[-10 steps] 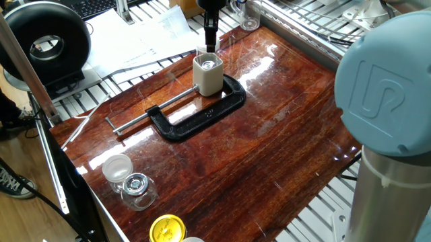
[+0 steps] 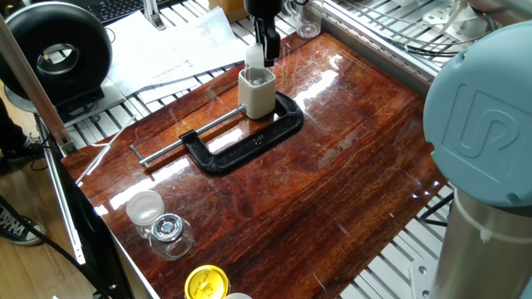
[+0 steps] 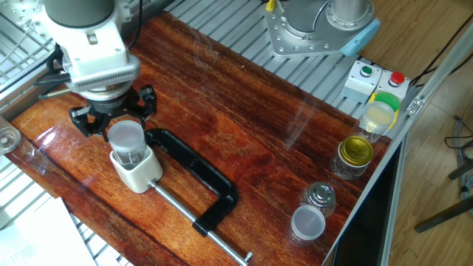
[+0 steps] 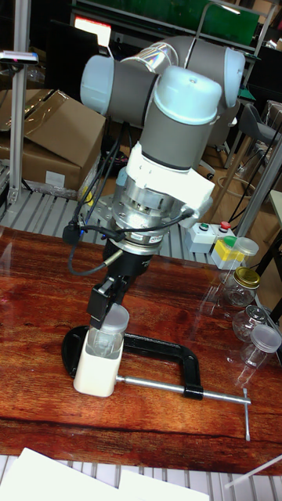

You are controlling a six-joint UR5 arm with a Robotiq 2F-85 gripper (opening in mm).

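A clear jar with a frosted white lid (image 3: 126,135) stands upright in a cream square holder (image 3: 137,171). The black C-clamp (image 3: 196,168) has its screw against the holder's side. Right at the jar, my gripper (image 3: 116,122) points down, its black fingers (image 3: 148,100) spread wider than the lid and apart from each other, so it is open. In the third exterior view, a dark finger (image 4: 101,305) overlaps the area just behind the lid (image 4: 114,317). Contact with the jar cannot be made out.
Along one table edge stand a gold-lidded jar (image 3: 356,151), a silver-topped jar (image 3: 321,196), a frosted-lid jar (image 3: 307,222) and another pale-lidded jar (image 3: 379,115). A glass vessel (image 2: 308,20) sits at the back corner. The table's middle beyond the clamp is bare.
The gripper has turned and shifted slightly beside the holder, and the frosted lid shows more clearly next to it. The arm's blue joint cap has moved right. Clamp and holder are unmoved.
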